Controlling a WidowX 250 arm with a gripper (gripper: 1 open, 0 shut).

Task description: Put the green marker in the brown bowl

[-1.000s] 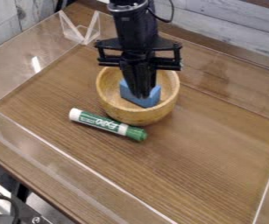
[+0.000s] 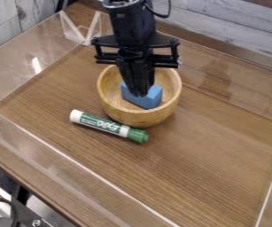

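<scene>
A green marker with a white end lies on the table, just in front of the brown bowl and outside it. Inside the bowl sits a blue block. My black gripper hangs over the bowl, its lower end close above the block. Whether its fingers are apart or together I cannot tell, and any contact with the block is unclear.
Wooden tabletop lies bare to the right and in front. A clear panel edge runs along the left front. Dark cables show at the lower left corner.
The gripper has shifted slightly to the left and up over the bowl. Marker, bowl and block look unmoved.
</scene>
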